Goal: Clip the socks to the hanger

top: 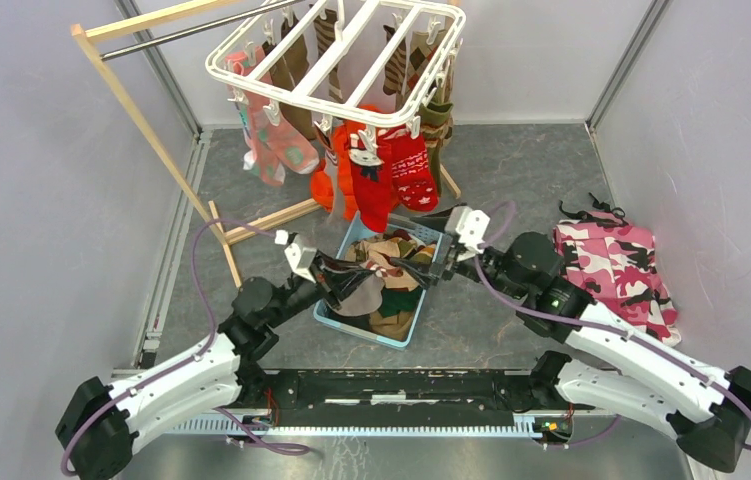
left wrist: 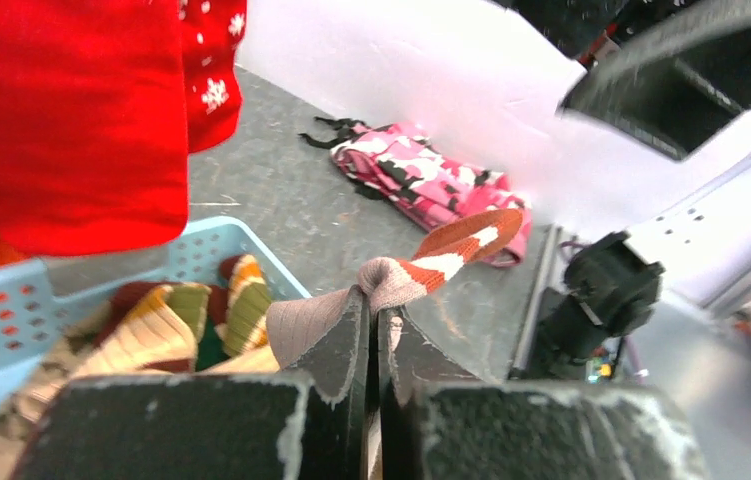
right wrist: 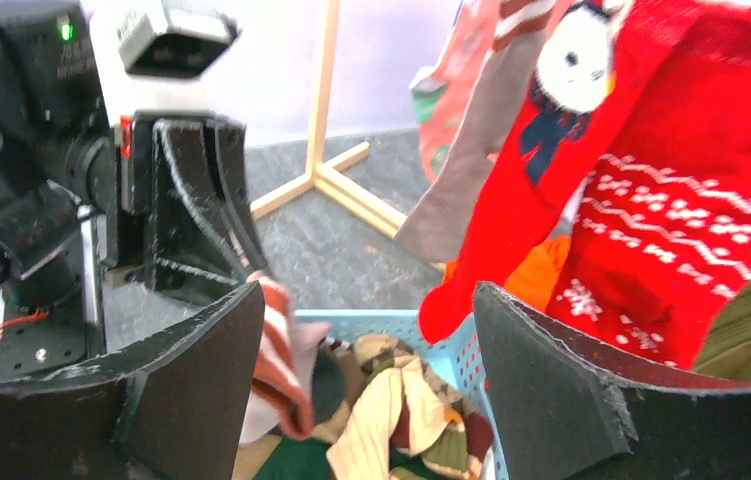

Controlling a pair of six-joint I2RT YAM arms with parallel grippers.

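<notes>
A sock (left wrist: 416, 275), beige with orange and white stripes, is pinched in my left gripper, which is shut on it above the basket. Its striped end sticks out past the fingertips in the left wrist view, and the sock (right wrist: 281, 365) hangs beside the left fingers in the right wrist view. To its right, my right gripper (top: 413, 268) is open, and its spread fingers (right wrist: 216, 350) hold nothing. The white hanger (top: 351, 100) carries several clipped socks, among them a red sock (top: 372, 180) and a grey striped one (right wrist: 491, 130) on its near side.
Below the grippers, a blue basket (top: 401, 345) holds several loose socks. The hanger's wooden stand (top: 141, 115) rises at the left. A pink camouflage bag (top: 616, 265) lies on the floor at the right. Hanging red socks (left wrist: 81, 120) come close to the left gripper.
</notes>
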